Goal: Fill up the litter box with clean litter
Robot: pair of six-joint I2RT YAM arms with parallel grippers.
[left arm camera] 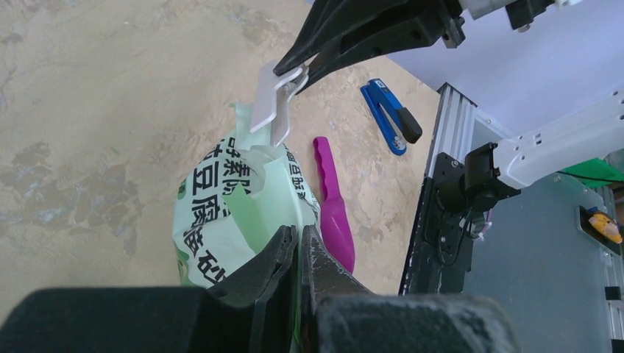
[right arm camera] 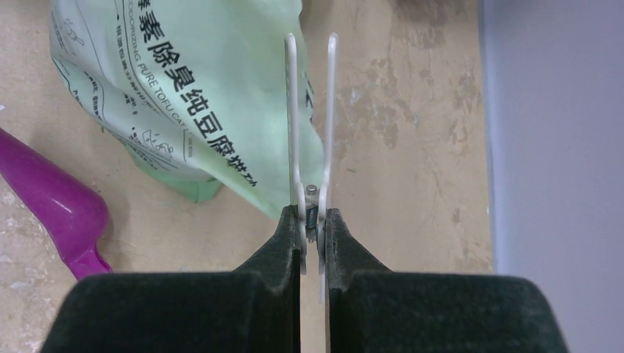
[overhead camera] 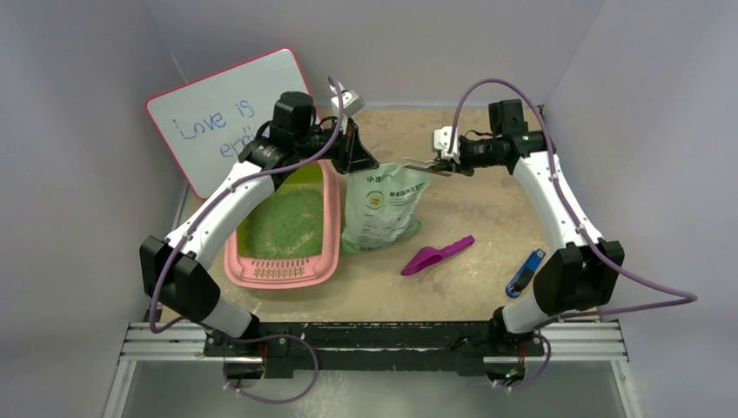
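The pale green litter bag (overhead camera: 380,213) stands upright on the table, right of the pink litter box (overhead camera: 324,252). Green material covers the bottom of the box. My left gripper is shut on the bag's upper edge, a thin strip of which shows between its fingers. Off the bag's other upper corner, my right gripper is shut on a white spring clip (left arm camera: 268,103). Seen end-on in the right wrist view, the clip's two plates (right arm camera: 293,110) stand slightly apart. Bag material lies beside and behind them; whether any is pinched I cannot tell.
A purple scoop (overhead camera: 437,255) lies in front of the bag. Farther right is a blue tool (overhead camera: 525,273) with a black end. A whiteboard (overhead camera: 222,113) leans behind the box at the back left. Bare table surrounds the bag's right side.
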